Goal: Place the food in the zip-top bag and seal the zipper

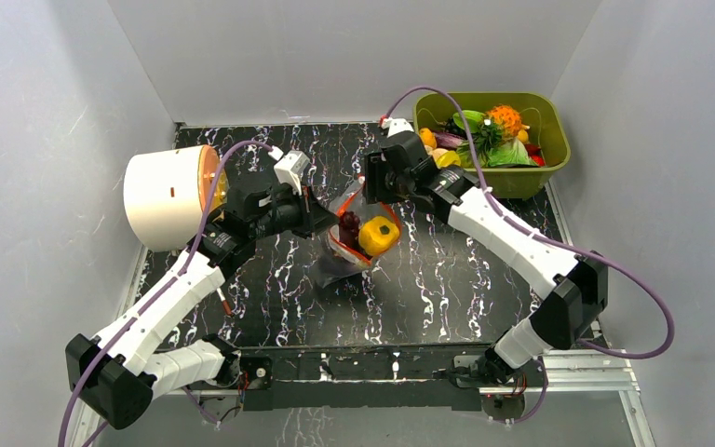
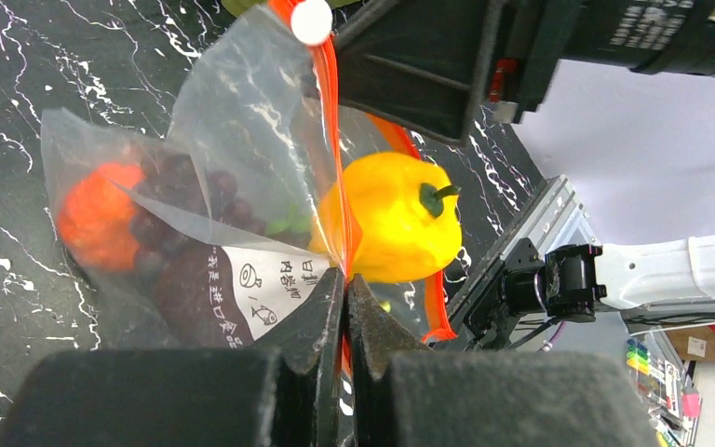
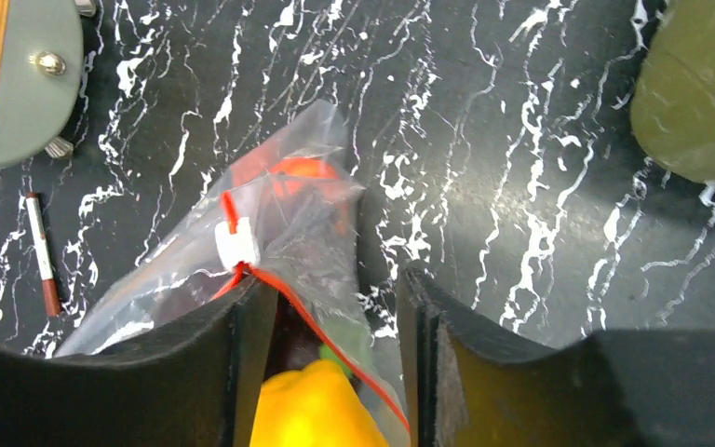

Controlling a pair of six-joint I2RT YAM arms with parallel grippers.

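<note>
The clear zip bag (image 1: 330, 265) with orange zipper sits mid-table, holding a yellow pepper (image 1: 379, 235), dark grapes (image 1: 350, 222) and, in the left wrist view, an orange item (image 2: 98, 214). My left gripper is shut on the bag's zipper edge at its left side. My right gripper is open above the bag's upper opening; the white zipper slider (image 3: 237, 242) shows just beyond its fingers.
A green bin (image 1: 540, 177) of assorted food stands back right. A cream cylinder (image 1: 158, 200) is at the left, with a marker (image 3: 41, 251) nearby. Front table is clear.
</note>
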